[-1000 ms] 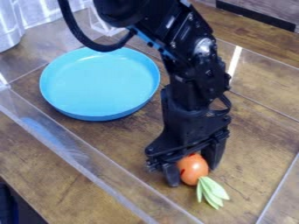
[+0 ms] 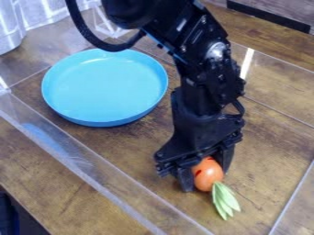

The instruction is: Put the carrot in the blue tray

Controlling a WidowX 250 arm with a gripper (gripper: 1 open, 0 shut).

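Note:
An orange carrot [image 2: 207, 173] with pale green leaves [image 2: 225, 200] lies at the lower right, its leafy end pointing toward the front. From above, my black gripper [image 2: 207, 176] reaches down around the orange part, with a finger on either side. The fingers look close against it, but whether they grip it cannot be made out. The upper part of the carrot is hidden under the gripper. Apart from them, at the upper left, the round blue tray [image 2: 106, 87] stands empty.
Brown wood-look floor [image 2: 105, 188] with pale seams surrounds the tray and carrot. A clear, ridged plastic object [image 2: 22, 20] sits in the far left corner. Bare floor separates the tray from the carrot.
Over the last second the gripper and carrot have shifted slightly to the right, and the carrot has turned a little. The tray has stayed put.

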